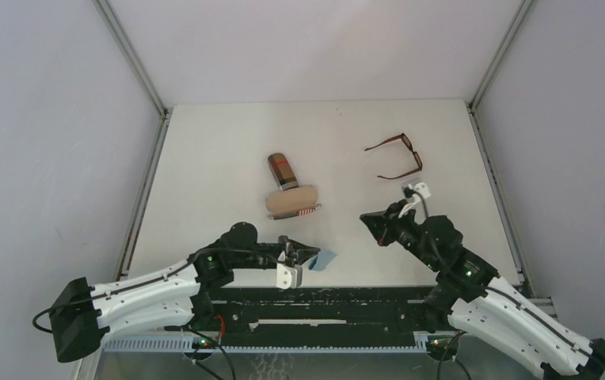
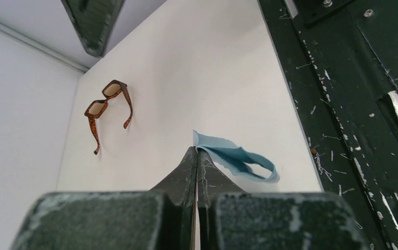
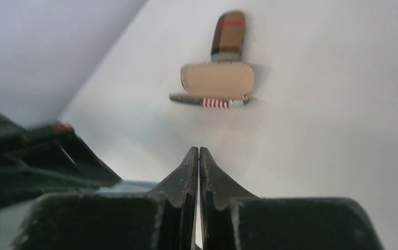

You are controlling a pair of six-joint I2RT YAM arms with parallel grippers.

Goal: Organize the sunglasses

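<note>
Brown sunglasses [image 1: 415,158] [image 2: 99,104] lie open at the right of the table. Near the middle sit a tan open case [image 1: 291,198] [image 3: 218,78] with a striped edge and a plaid piece [image 1: 281,169] above it. My left gripper [image 1: 313,252] is shut on a light blue folded cloth [image 1: 323,261] [image 2: 238,159], low at the front of the table. My right gripper [image 1: 370,223] is shut with nothing seen between its fingers, raised to the right of the case.
The white table [image 1: 212,150] is clear at the back and left. Walls stand on three sides, and a dark rail [image 1: 323,305] runs along the front edge.
</note>
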